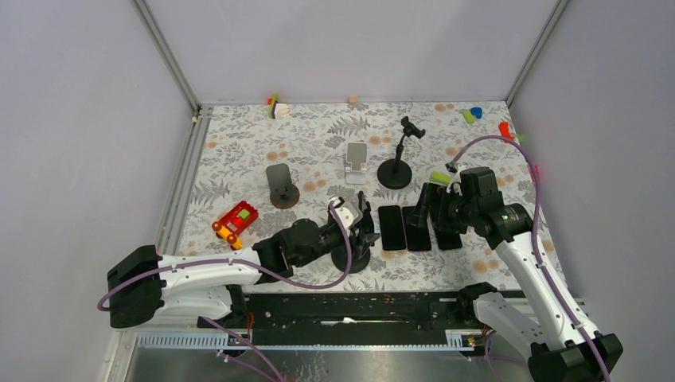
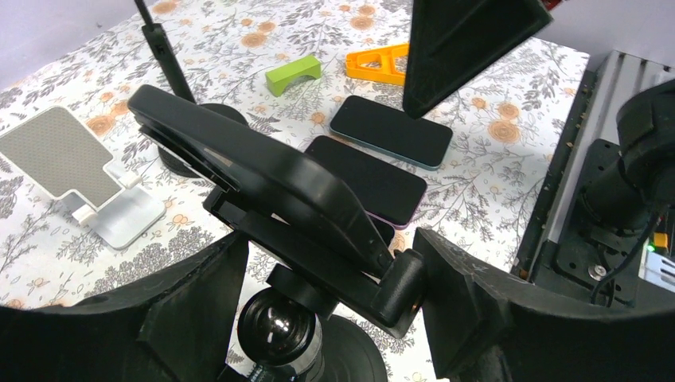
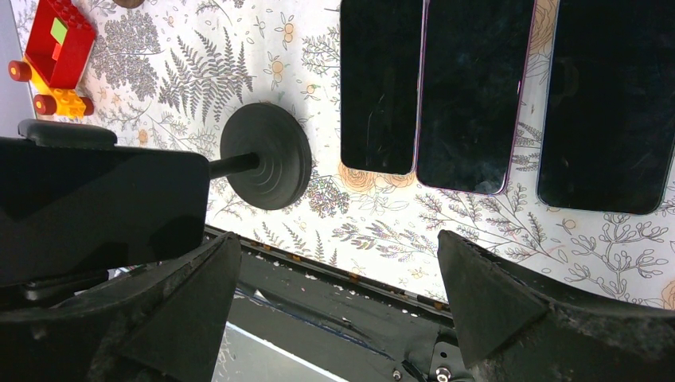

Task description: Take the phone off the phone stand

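A black phone stand (image 2: 263, 223) with a bracket-like holder fills the middle of the left wrist view; a black phone sits in this holder. On either side of it are the fingers of my left gripper, apart; whether they touch the holder I cannot tell. Three dark phones lie flat on the table: a left one (image 3: 378, 87), a middle one (image 3: 474, 95) and a right one (image 3: 609, 111). Above them stands my right gripper, open and empty. Its view also shows the stand's round base (image 3: 267, 155).
Behind are a white stand (image 1: 356, 163), another black stand (image 1: 394, 173) with a clamp and a grey stand (image 1: 281, 185). A red and yellow toy (image 1: 236, 220) lies to the left. The patterned table is bare at the front right (image 1: 477, 267).
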